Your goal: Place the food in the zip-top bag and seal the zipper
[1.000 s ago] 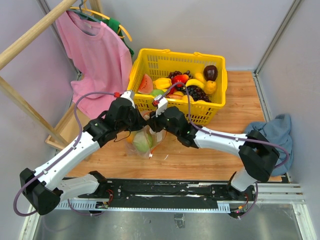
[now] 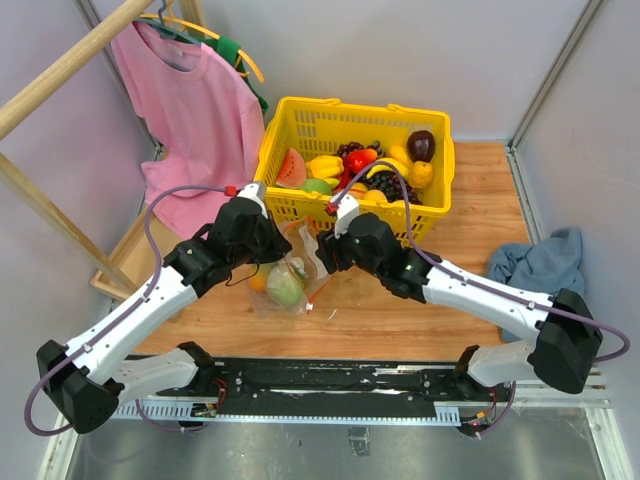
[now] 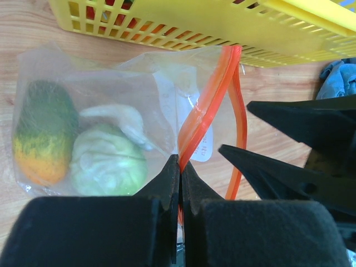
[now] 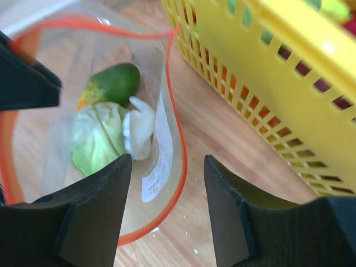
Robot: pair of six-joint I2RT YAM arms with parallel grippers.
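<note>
The clear zip top bag with orange-red zipper edges lies on the table, its mouth gaping in the right wrist view. Inside are a green-and-orange papaya-like piece (image 3: 44, 133), a pale green cabbage (image 3: 108, 161) and a white item (image 4: 139, 129). My left gripper is shut on the bag's rim; the orange zipper strip runs into its fingertips. Held open at the right of the mouth is my right gripper; one side of the bag's rim passes between its spread fingers, not clamped.
A yellow basket (image 2: 430, 215) of fruit and vegetables stands close behind the bag. A blue-grey cloth (image 2: 545, 265) lies at the right edge. Pink and green shirts hang on a wooden rack at the left. Table space right of the bag is clear.
My right gripper, close to the left one at the bag's mouth before, has moved off to the right. The bag's mouth shows wider there. The left arm has stayed in place.
</note>
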